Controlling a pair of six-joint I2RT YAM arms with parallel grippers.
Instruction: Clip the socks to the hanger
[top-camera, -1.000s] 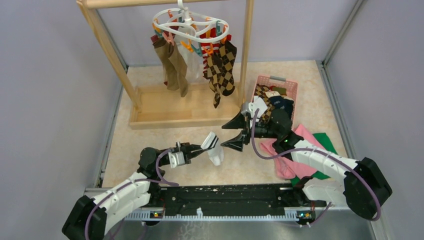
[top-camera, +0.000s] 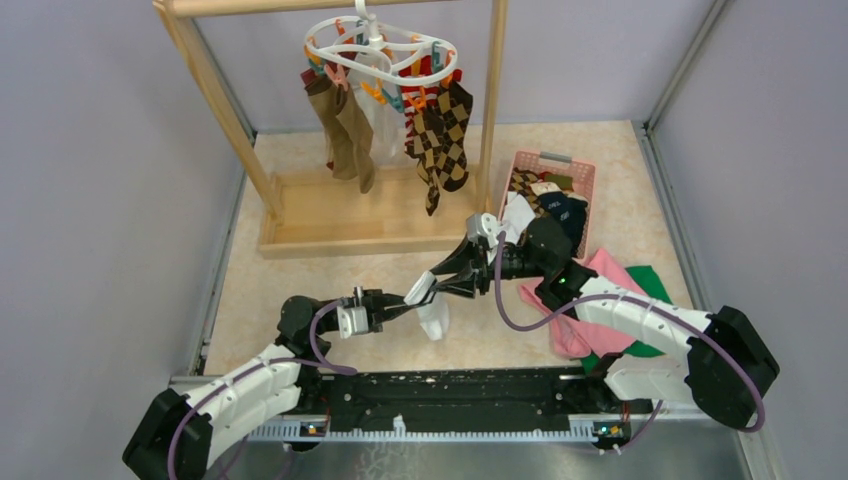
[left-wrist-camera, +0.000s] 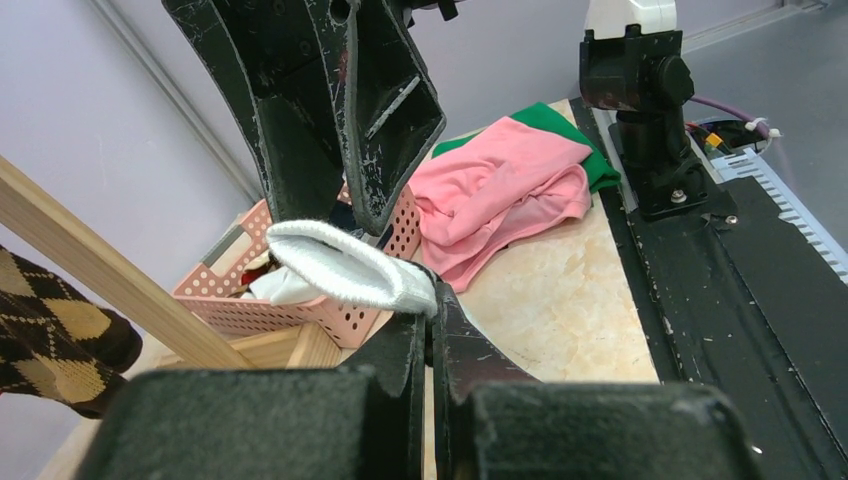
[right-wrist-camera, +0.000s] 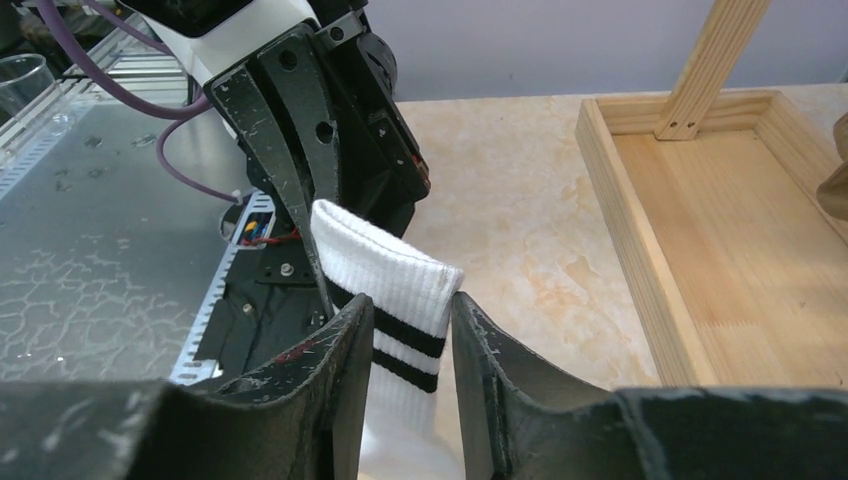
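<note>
A white sock (top-camera: 433, 318) with black stripes hangs below my left gripper (top-camera: 408, 305), which is shut on its cuff; the left wrist view shows the cuff (left-wrist-camera: 350, 268) pinched at one corner, its mouth slightly parted. From the right, my right gripper (top-camera: 433, 281) reaches to the cuff, fingers part open. In the right wrist view one finger (right-wrist-camera: 350, 370) overlaps the striped sock (right-wrist-camera: 385, 270) and the other stands at its right edge; whether they touch it I cannot tell. The white hanger (top-camera: 380, 50) carries clipped brown, argyle, red-striped and white socks.
The hanger hangs on a wooden rack (top-camera: 492, 110) behind both arms. A pink basket (top-camera: 590, 195) with more socks stands at back right, near pink cloth (top-camera: 610, 265) and green cloth (top-camera: 650, 283). Bare tabletop (top-camera: 330, 272) lies in front of the rack.
My right gripper has moved left to the sock, and its fingers have drawn closer together. The left gripper has stayed almost still with the sock. The hung socks sway slightly.
</note>
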